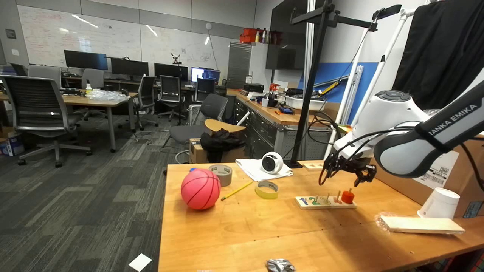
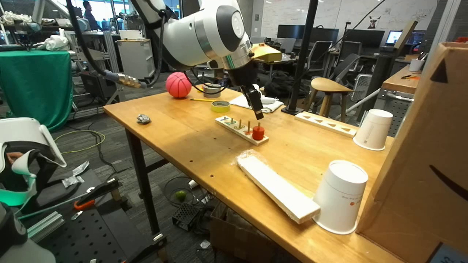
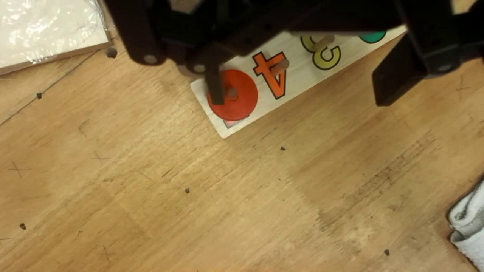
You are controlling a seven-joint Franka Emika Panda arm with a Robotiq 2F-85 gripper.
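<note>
A long wooden peg board (image 1: pixel 313 205) with painted numbers and upright pegs lies on the table. Red rings form a stack (image 2: pixel 258 133) on the peg at one end; the other pegs that show are bare. From above, the top red disc (image 3: pixel 242 97) has a peg through its middle, beside an orange 4. My gripper is open and empty, above the board. One dark finger (image 3: pixel 215 86) covers part of the red disc in the wrist view, while the other finger (image 3: pixel 394 77) appears past the board's long edge. In exterior view 2 the gripper (image 2: pixel 259 117) stays clear above the pegs.
A plastic-wrapped wooden board (image 2: pixel 276 186) and a white cup (image 2: pixel 344 193) stand near the cardboard box (image 2: pixel 416 153). Toward the other end are a pink ball (image 1: pixel 200 189), tape rolls (image 1: pixel 266 190) and a pencil (image 1: pixel 236 190). The table's front middle is mostly clear.
</note>
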